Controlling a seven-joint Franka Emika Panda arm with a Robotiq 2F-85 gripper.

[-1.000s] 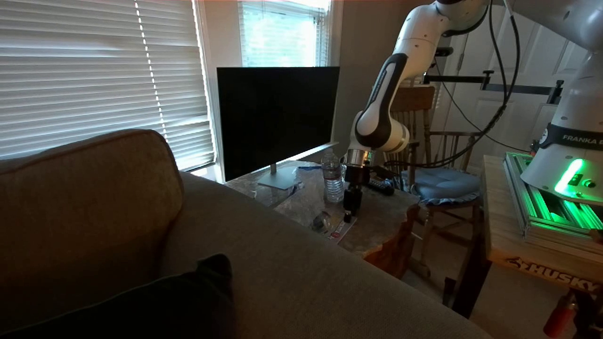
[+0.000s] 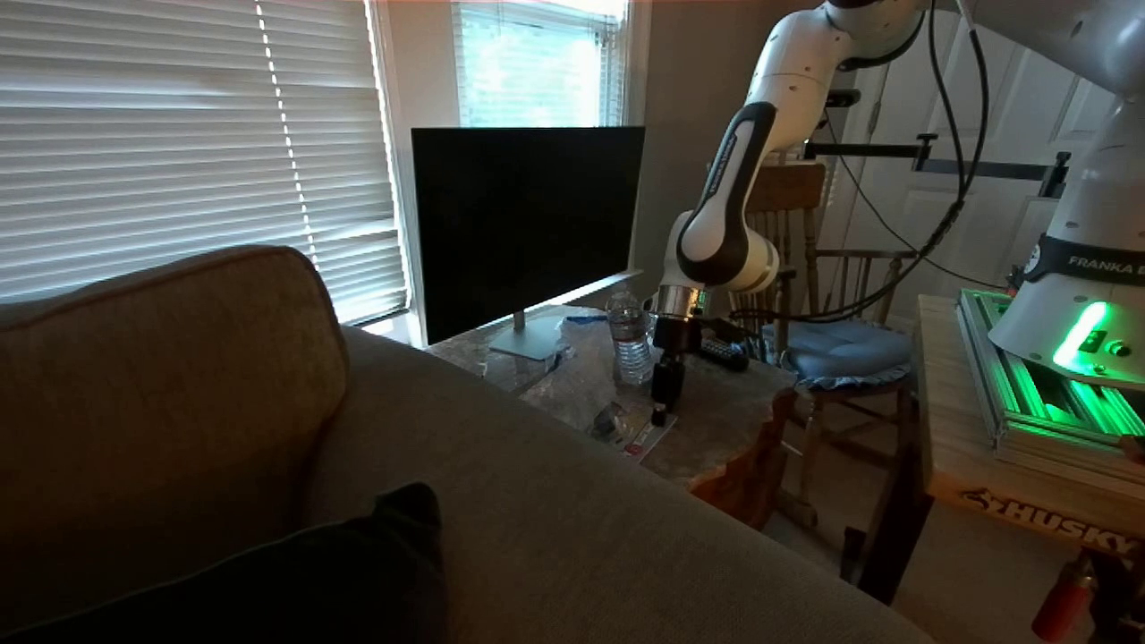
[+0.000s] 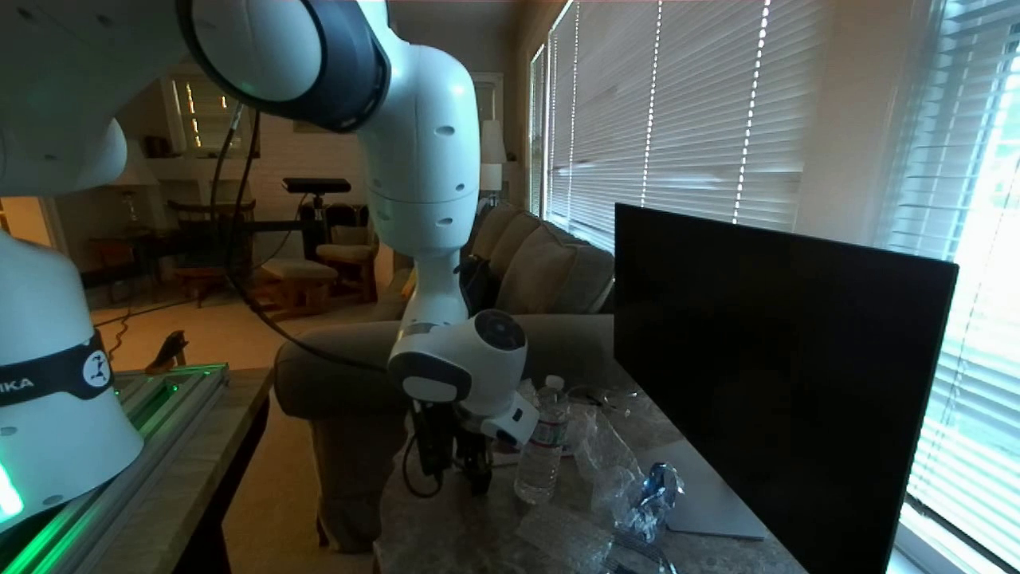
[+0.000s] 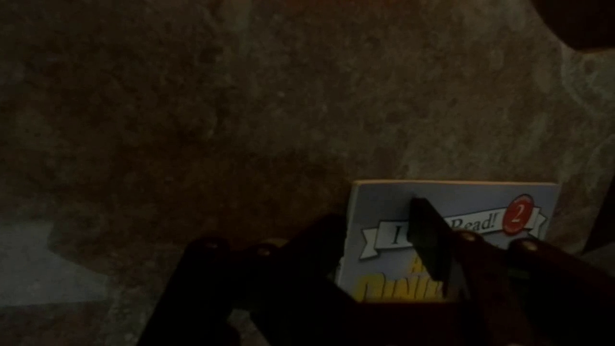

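A thin book (image 4: 449, 207) with a grey-blue cover, a red "2" badge and yellow lettering lies on the stone-topped table (image 4: 259, 104). In the wrist view my gripper is above its near-left part, fingers apart. One dark finger (image 4: 429, 230) overlaps the cover's banner, while the other is beside the book's left edge. Whether either touches it, I cannot tell. From exterior view 1, the gripper (image 2: 659, 410) points down over the book's edge (image 2: 649, 438). The lower cover is hidden behind the gripper.
A clear water bottle (image 3: 542, 450) stands close to my hand, with crumpled clear plastic (image 3: 612, 469) beyond it. The monitor (image 2: 526, 225) occupies the table's back. A sofa (image 2: 515, 504) borders one side, a wooden chair (image 2: 848, 349) another.
The gripper has shifted only very slightly over the book. Beside it, the bottle appears a touch further left, and the clear plastic near the fingertips looks a little different.
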